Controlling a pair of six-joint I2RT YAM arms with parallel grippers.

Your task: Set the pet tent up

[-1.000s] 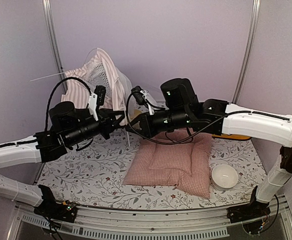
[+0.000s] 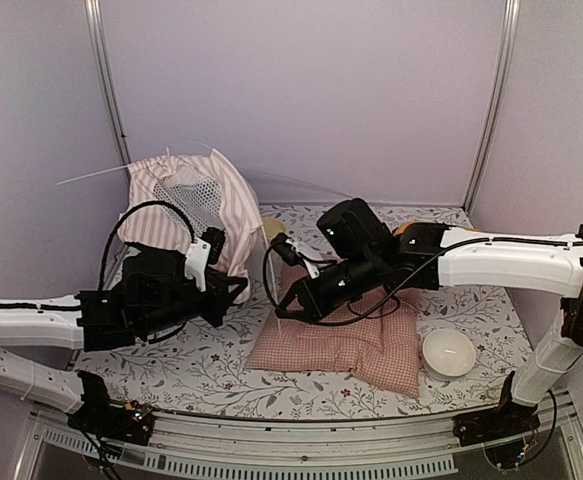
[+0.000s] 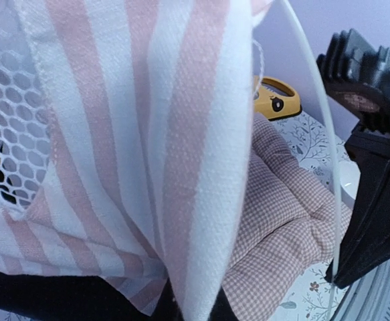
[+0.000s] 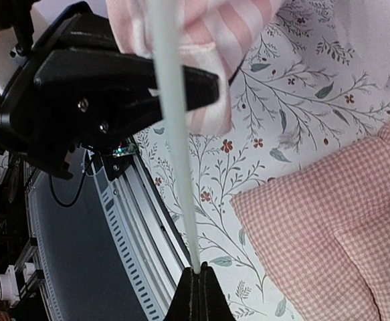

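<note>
The pet tent, pink-and-white striped cloth (image 2: 239,205) with a grey mesh panel (image 2: 189,198), hangs loosely at the back left, bunched and slanting. My left gripper (image 2: 233,292) is shut on a gathered edge of the striped cloth, which fills much of the left wrist view. A thin white tent rod (image 4: 174,134) comes down beside the cloth to my right gripper. That gripper's fingers are shut on the rod close to its lower end. Another pole (image 2: 93,175) sticks out of the cloth to the left.
A pink checked cushion (image 2: 331,345) lies on the flower-patterned mat. The white bowl (image 2: 449,354) stands at its right. Behind the right arm, a yellow object (image 3: 278,100) is partly hidden. The mat's front left (image 2: 181,380) is clear.
Both grippers have come down and nearer the front, the right one also slightly rightward. The striped cloth has been drawn lower with the left gripper, and the rod's lower end has followed the right.
</note>
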